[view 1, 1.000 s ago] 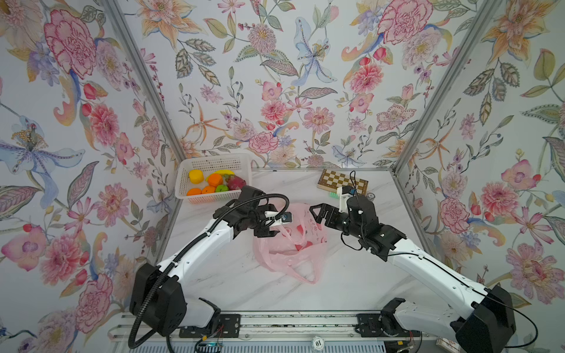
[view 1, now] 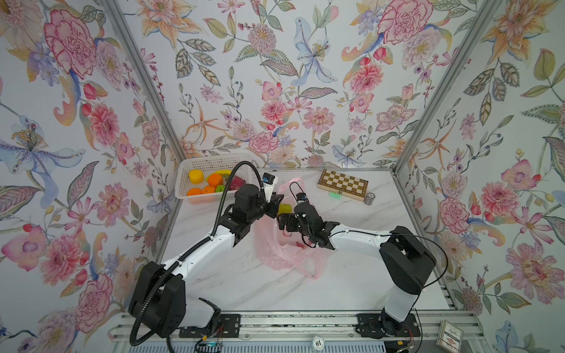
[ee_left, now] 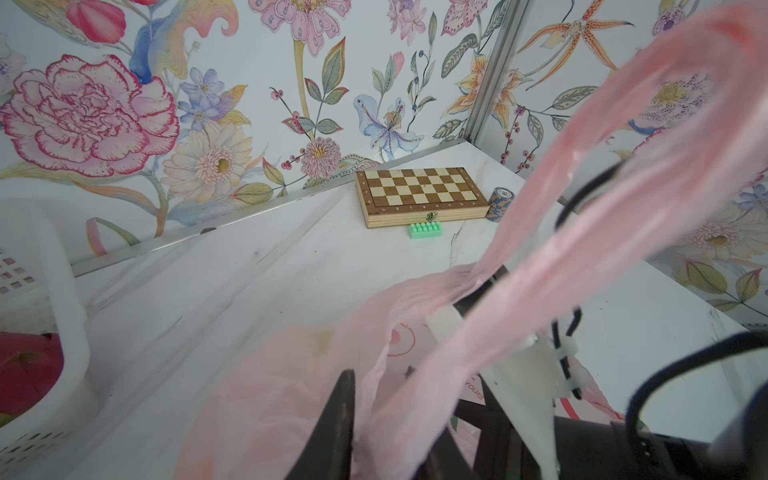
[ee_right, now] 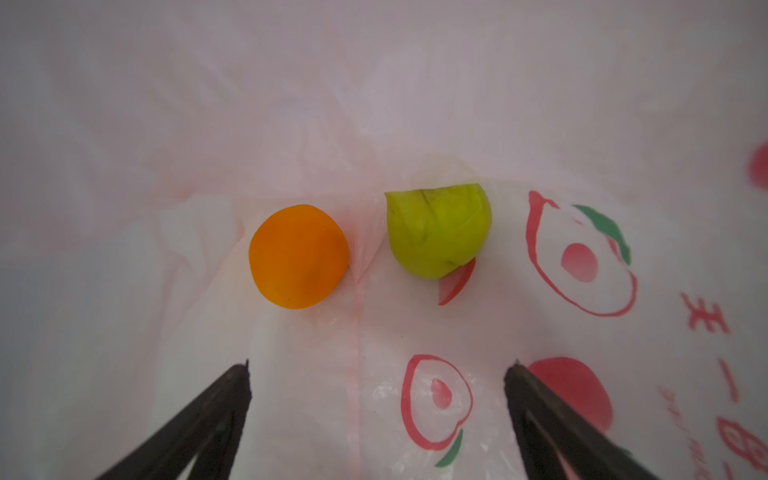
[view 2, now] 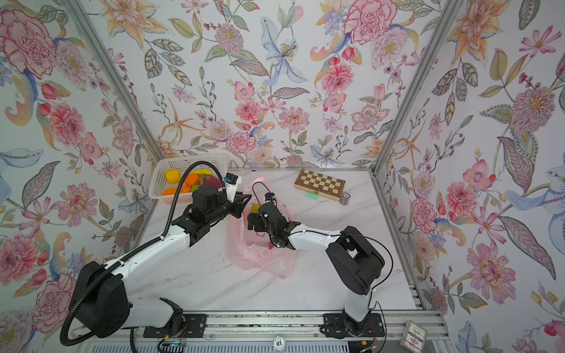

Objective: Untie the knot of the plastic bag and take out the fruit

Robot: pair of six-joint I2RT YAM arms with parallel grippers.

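The pink plastic bag point(view 1: 276, 250) lies opened on the table, its left side pulled up. My left gripper is shut on the bag's bunched pink edge, which loops across the left wrist view. In the right wrist view, my right gripper stands open over the bag's inside with nothing between its fingers. Ahead of it are an orange point(ee_right: 299, 256) and a yellow-green fruit point(ee_right: 439, 229), side by side with a small gap. From the top left, only part of the yellow-green fruit point(view 1: 285, 208) shows between the grippers.
A white basket point(view 1: 183, 176) with several fruits stands at the back left. Toward the back right are a chessboard point(view 1: 343, 184), a green block point(view 1: 335, 194) and a small can point(view 1: 369, 199). The table front is clear apart from the arms.
My right gripper has moved left from the bag's right side to over its opening. The left gripper has risen and turned, lifting the bag's edge and baring the yellow-green fruit.
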